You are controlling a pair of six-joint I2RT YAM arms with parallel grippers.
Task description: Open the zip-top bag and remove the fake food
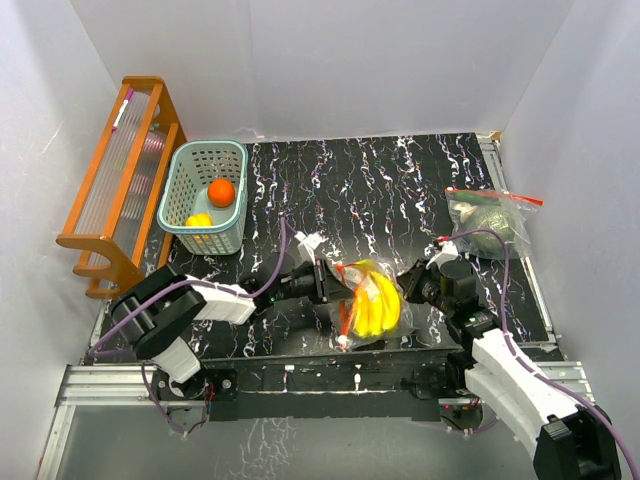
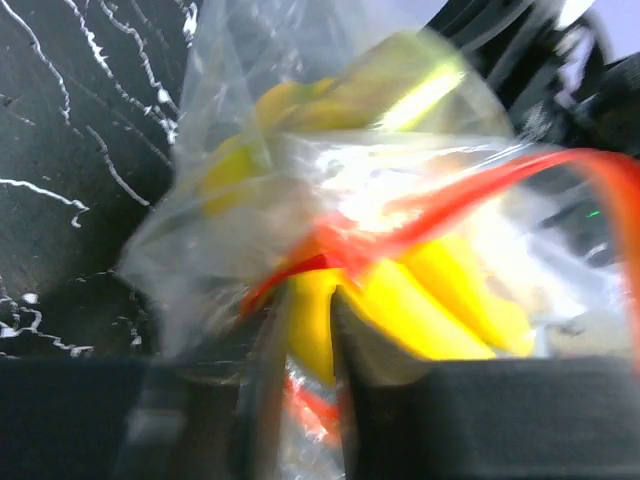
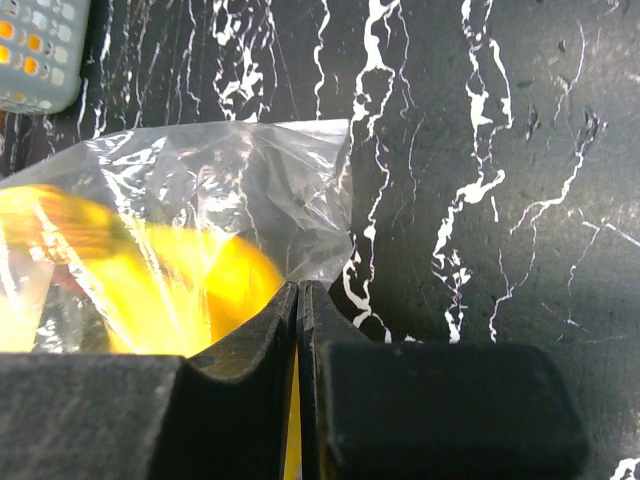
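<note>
A clear zip top bag [image 1: 365,330] with a red seal holds yellow fake bananas [image 1: 376,302] at the front middle. My left gripper [image 1: 345,292] is at the bag's left, over the red seal [image 2: 420,210]; in the left wrist view its blurred fingers reach onto the bag, their spacing unclear. My right gripper [image 1: 405,285] is shut on the bag's right side; in the right wrist view the plastic [image 3: 240,180] runs under its closed fingertips, with yellow fruit behind.
A basket [image 1: 175,210] with an orange and a yellow item stands back left beside a wooden rack [image 1: 110,245]. Another bag [image 1: 485,225] with green food lies at the right. The back middle of the table is clear.
</note>
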